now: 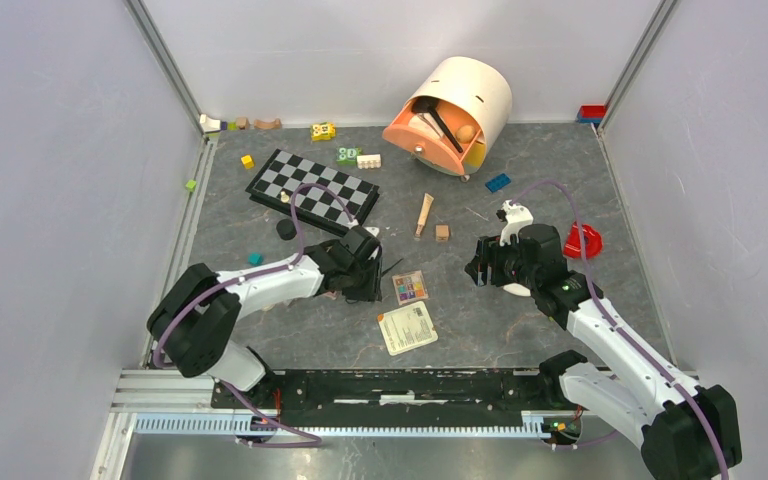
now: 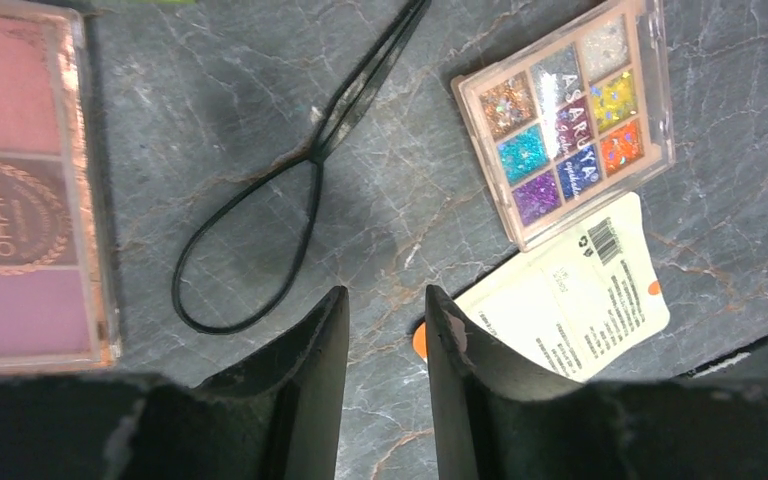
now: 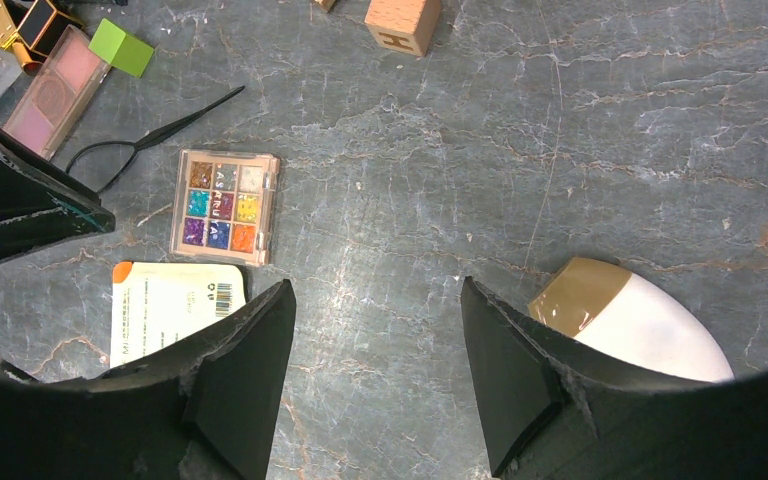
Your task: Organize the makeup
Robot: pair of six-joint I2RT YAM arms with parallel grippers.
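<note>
My left gripper hovers over the table with its fingers part open, and grey table shows between them. Beyond its tips lies a black looped tool, like tweezers or small scissors. The blush palette is at the left of the left wrist view. A nine-colour glitter palette lies at its right, touching or overlapping a cream card. My right gripper is open and empty; a white and gold egg-shaped item lies to its right. At the back, the tilted cream makeup case stands open, with brushes inside.
Behind my left arm lies a checkerboard. A tan tube and a wooden block lie mid-table. A red item is at the right, and toy blocks sit along the back. The front right table is clear.
</note>
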